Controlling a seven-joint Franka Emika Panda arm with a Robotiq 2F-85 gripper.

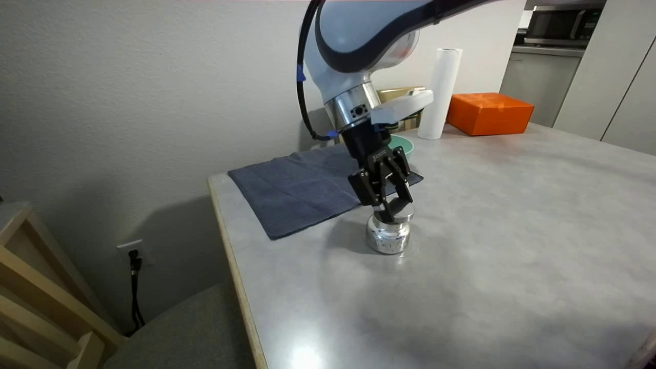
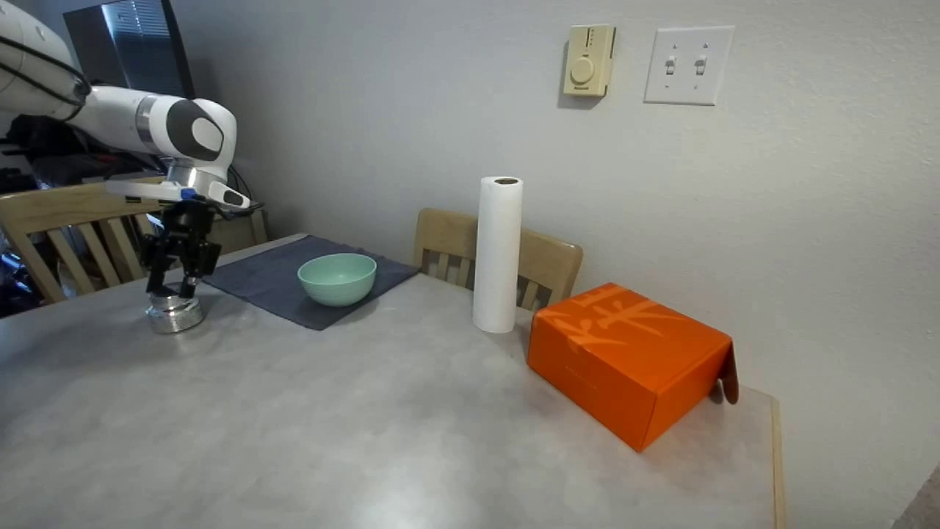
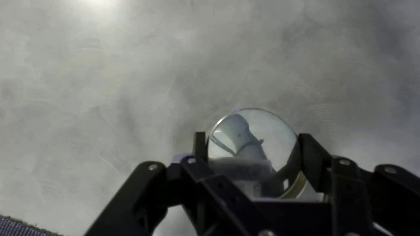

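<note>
A round silver lid is gripped at its edges by my gripper, which is shut on it. Directly below, the silver jar stands upright on the table. In the wrist view the shiny lid lies between the two black fingers and mirrors the arm. A strip of the jar shows past the lid's lower right edge, so the lid looks offset or tilted there. Whether the lid touches the rim I cannot tell. Exterior view 2 also has the jar under the gripper.
Behind the jar lies a dark blue cloth with a green bowl on it. A paper towel roll and an orange box stand farther along the table. The tabletop in front and to the right is clear.
</note>
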